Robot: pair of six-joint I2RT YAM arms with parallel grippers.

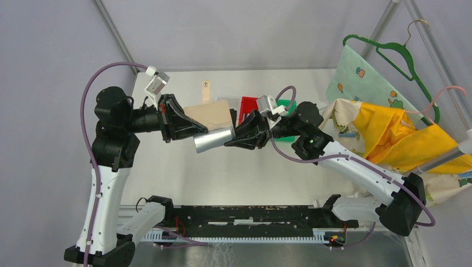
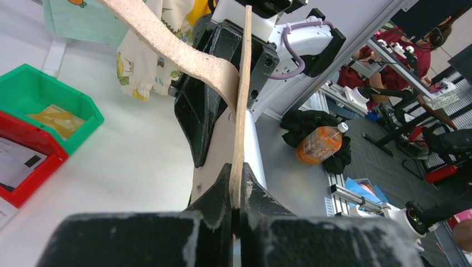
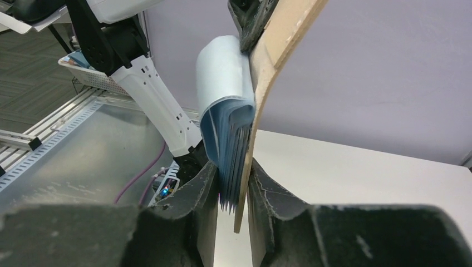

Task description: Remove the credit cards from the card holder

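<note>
The card holder (image 1: 213, 139), a beige cover (image 3: 274, 44) with a silvery outside and a pale blue stack of clear sleeves (image 3: 225, 83), hangs in the air between the arms. My left gripper (image 1: 201, 130) is shut on its beige cover, whose strap (image 2: 189, 61) curls upward in the left wrist view. My right gripper (image 1: 236, 138) is round the other end; in the right wrist view its fingertips close in at the lower edge of the sleeves and cover, and whether they grip is unclear. Individual cards cannot be made out.
A red tray (image 1: 250, 103) and a green tray (image 2: 83, 125) sit at the back of the table. The holder's beige flat cover hangs open toward the back. Hangers with cloths (image 1: 401, 139) fill the right side. The front of the table is clear.
</note>
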